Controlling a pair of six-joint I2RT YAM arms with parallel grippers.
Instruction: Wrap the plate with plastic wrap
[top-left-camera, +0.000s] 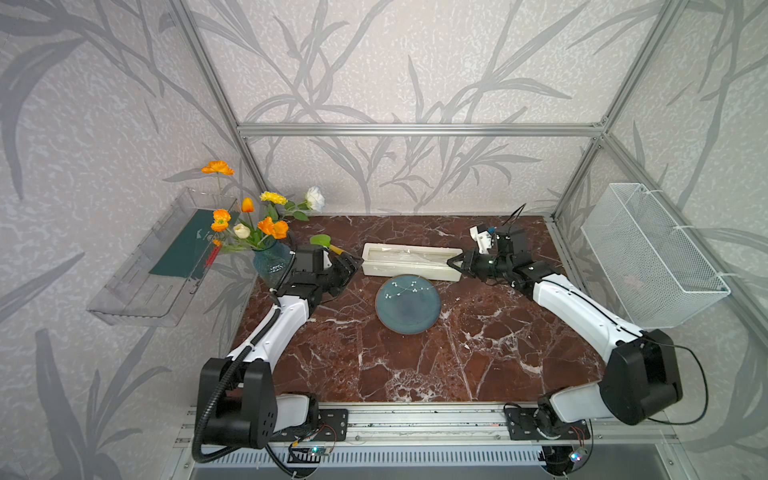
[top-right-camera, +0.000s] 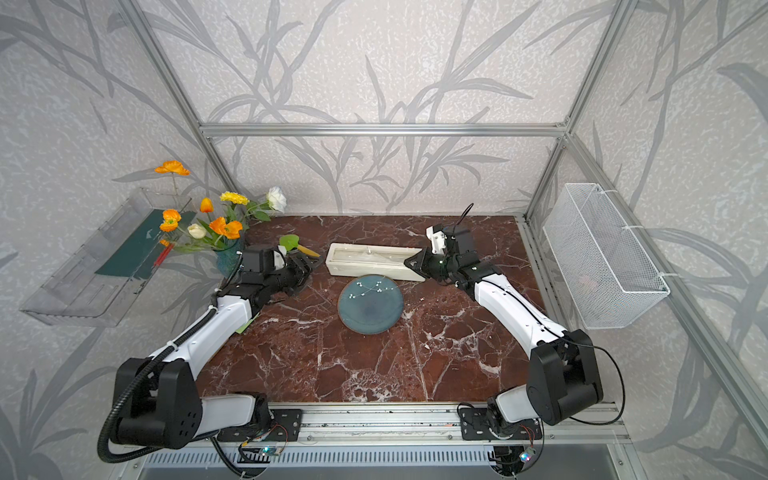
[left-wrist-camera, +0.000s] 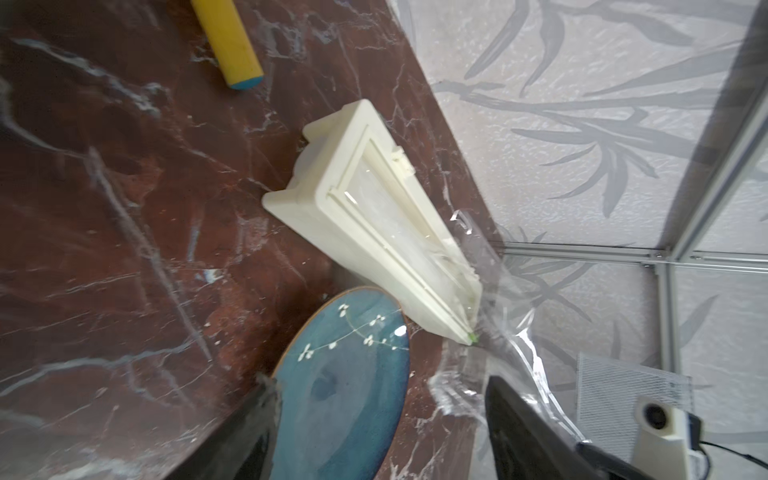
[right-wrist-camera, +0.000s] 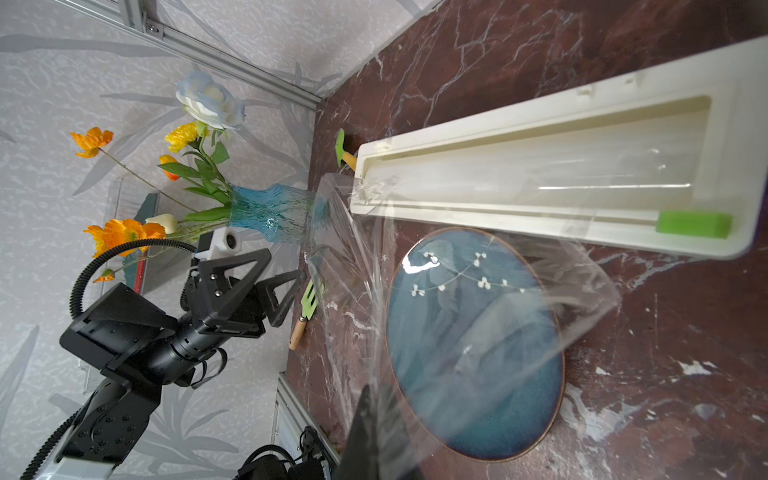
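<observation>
A round blue plate (top-left-camera: 409, 305) with white blossoms lies on the marble table. Directly behind it sits the long cream wrap box (top-left-camera: 411, 261), with a roll of film inside and a green slider (right-wrist-camera: 693, 224) on its front edge. Clear plastic wrap (right-wrist-camera: 512, 336) hangs loose and crumpled between the right wrist camera and the plate. My right gripper is shut on this film, above the box's right end. Whether the film still joins the roll, I cannot tell. My left gripper stands wide open and empty, left of the box.
Near the left side stands a blue vase (right-wrist-camera: 272, 212) of flowers. A green trowel (top-left-camera: 321, 240) with yellow handle and a green fork (right-wrist-camera: 309, 301) lie nearby. The table (top-left-camera: 472, 352) is clear in front and right of the plate.
</observation>
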